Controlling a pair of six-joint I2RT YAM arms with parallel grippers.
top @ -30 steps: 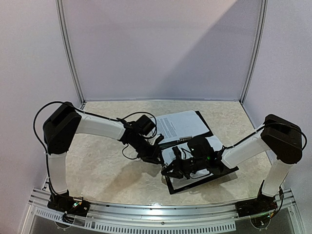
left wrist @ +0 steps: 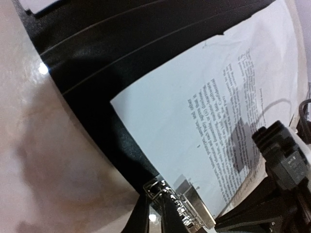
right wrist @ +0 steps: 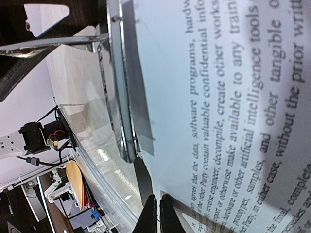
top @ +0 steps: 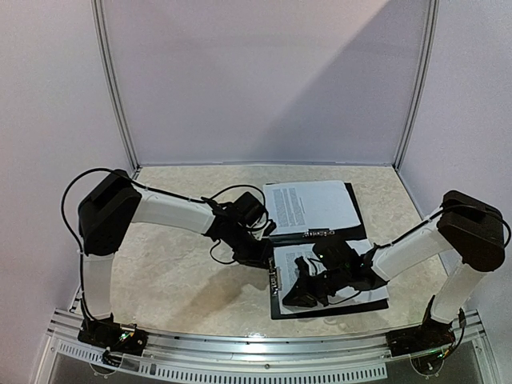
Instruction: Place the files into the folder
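Two black clipboards with printed sheets lie joined on the table, the upper sheet (top: 308, 204) behind, the lower sheet (left wrist: 194, 126) in front. My left gripper is at the metal clip (left wrist: 199, 208) on the front board's left edge; its fingertips are partly out of frame, and its opening is unclear. My right gripper is shut, low over the front sheet beside that clip, with nothing visible between its fingers.
Bare table (top: 160, 280) is clear at the left and along the back. The front rail (top: 264, 344) runs below the boards. Walls stand behind and to both sides.
The boards have turned straighter, the back one shifting right. The right gripper has moved right and down in the top view; the left arm has moved slightly right.
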